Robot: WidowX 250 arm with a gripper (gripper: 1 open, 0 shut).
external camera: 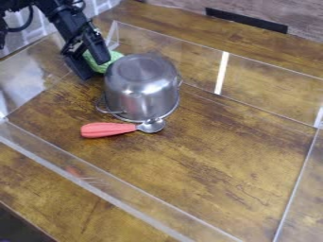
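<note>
My black gripper (89, 59) reaches in from the upper left, low beside a light green object (110, 57) that is partly hidden behind it and the pot. The steel pot (142, 85) stands upside down just right of my gripper. A spoon with a red handle (108, 129) lies in front of the pot. The fingertips are too dark and small to show clearly what is between them.
A clear plastic barrier (222, 73) borders the wooden work surface (214, 170). The middle and right of the surface are clear.
</note>
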